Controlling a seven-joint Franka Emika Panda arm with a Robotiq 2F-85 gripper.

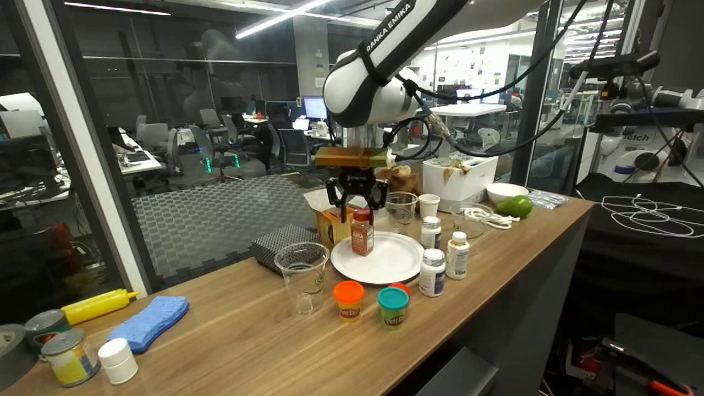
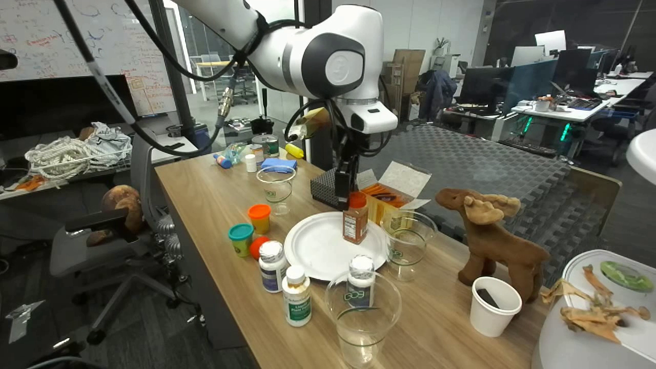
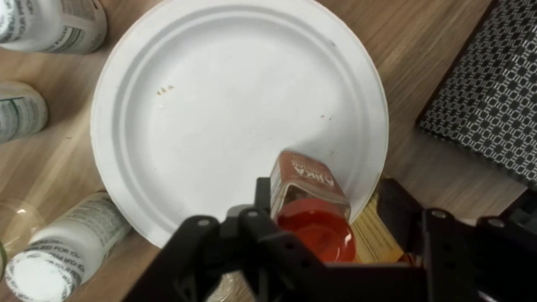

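Note:
A clear spice bottle with a red cap (image 1: pixel 362 232) and reddish-brown contents stands on the white plate (image 1: pixel 396 269), near its back-left rim in exterior view 1. My gripper (image 1: pixel 357 216) points down over it, open, with its fingers on either side of the cap. In the wrist view, the bottle (image 3: pixel 308 176) sits close to the left finger (image 3: pixel 262 193), while a clear gap separates it from the right finger (image 3: pixel 397 204). Most of the plate (image 3: pixel 226 100) is bare, apart from a few crumbs.
White pill bottles (image 1: pixel 432 277) crowd the plate's right side. Clear cups (image 1: pixel 303 280), Play-Doh tubs (image 1: pixel 348 303), a black patterned box (image 1: pixel 287 244) and an open yellow box (image 1: pixel 330 227) also surround it. Free table lies toward the blue sponge (image 1: pixel 150 322).

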